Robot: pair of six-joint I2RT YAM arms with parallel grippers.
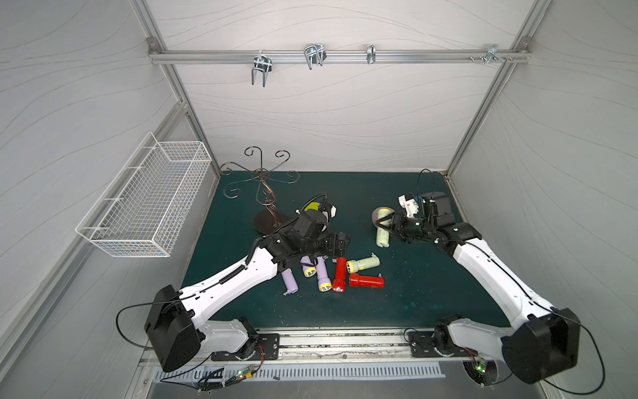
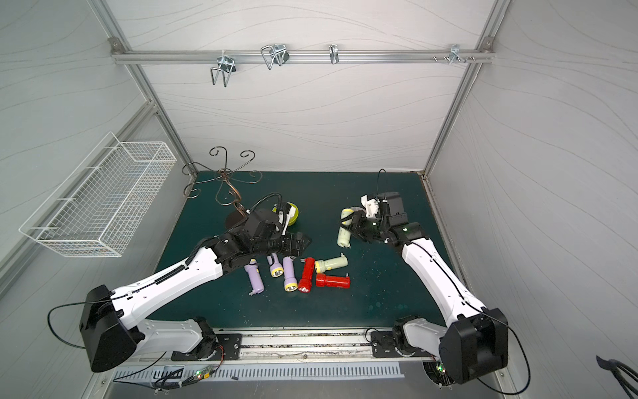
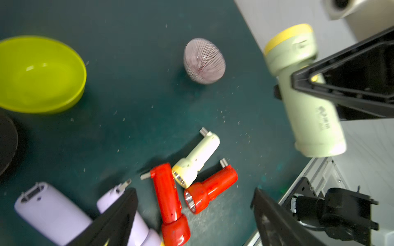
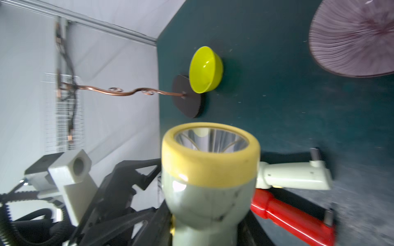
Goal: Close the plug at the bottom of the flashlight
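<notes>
A pale green flashlight with a yellow rim (image 3: 318, 121) is held aloft by my right gripper (image 1: 392, 223), which is shut around its body. Seen from the left wrist, its head points up and its bottom end down; I see no prongs sticking out of that end from this side. The right wrist view looks at its lens (image 4: 211, 141), and the bottom is hidden there. My left gripper (image 1: 344, 244) hovers over the loose flashlights, left of the held one. Its blurred fingers (image 3: 117, 217) stand apart with nothing gripped between them.
Below lie another pale green flashlight (image 3: 199, 155), two red flashlights (image 3: 167, 192) and several purple ones (image 3: 53, 211), some with metal prongs protruding. A ribbed bowl (image 3: 204, 61), a yellow-green bowl (image 3: 41, 73) and a metal stand (image 1: 265, 193) occupy the back. The front right is bare.
</notes>
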